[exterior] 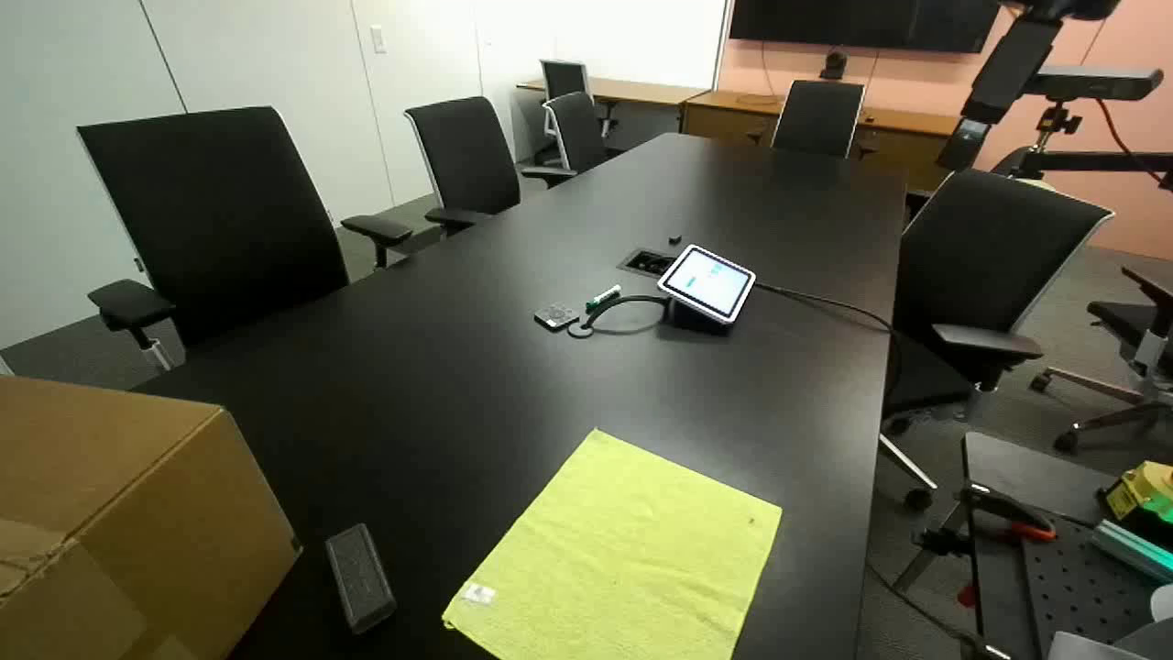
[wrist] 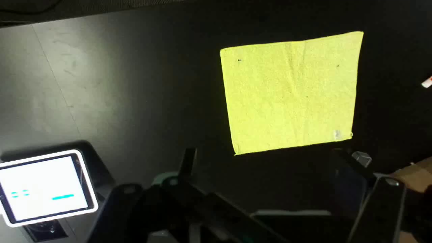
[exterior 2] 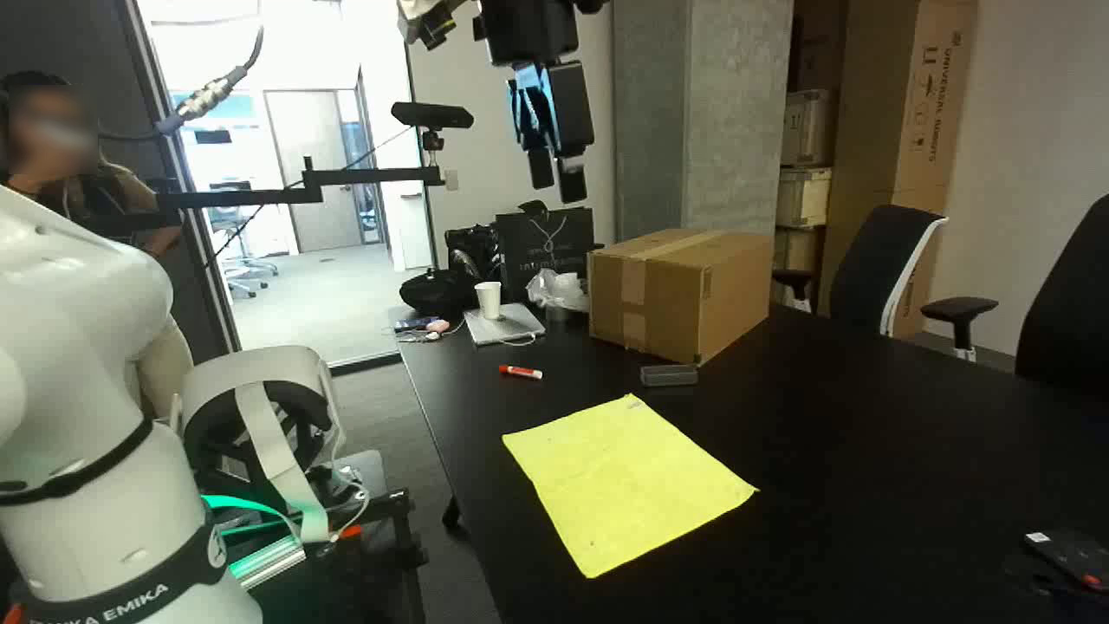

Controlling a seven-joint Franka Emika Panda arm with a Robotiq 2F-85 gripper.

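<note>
A yellow cloth (exterior: 627,550) lies spread flat on the black table, with a small white label near one corner. From the second exterior view, my gripper (exterior 2: 556,177) hangs high above the tabletop, well clear of the cloth (exterior 2: 624,484). In the wrist view the fingers of my gripper stand far apart, and no object shows between them; the cloth (wrist: 291,93) appears beyond them on the table. Part of the gripper also enters the first exterior view at the upper right.
A cardboard box (exterior 2: 676,291) and a dark eraser-like block (exterior 2: 668,375) sit beside the cloth, near a red marker (exterior 2: 520,371). Farther along the table are a tablet on a stand (exterior: 707,284), a green-capped marker (exterior: 602,297) and cables. Bare tabletop surrounds the cloth.
</note>
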